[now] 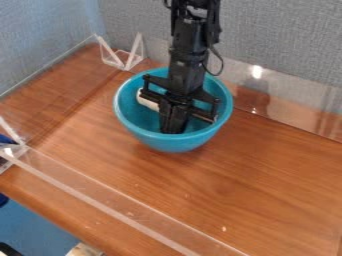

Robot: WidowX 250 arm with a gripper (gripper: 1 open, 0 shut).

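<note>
My black gripper [174, 114] is down inside the blue bowl [191, 141], which stands on the wooden table. Its fingertips are low in the bowl, over the spot of a small white and orange object [146, 100], of which only a pale part shows at the left; the rest is hidden behind the gripper. Whether anything is between the fingers cannot be seen.
The wooden table [254, 200] is clear to the right and front. A clear triangular brace [123, 55] stands at the back left against the grey walls. Clear edging runs along the left front, where a dark blue item lies.
</note>
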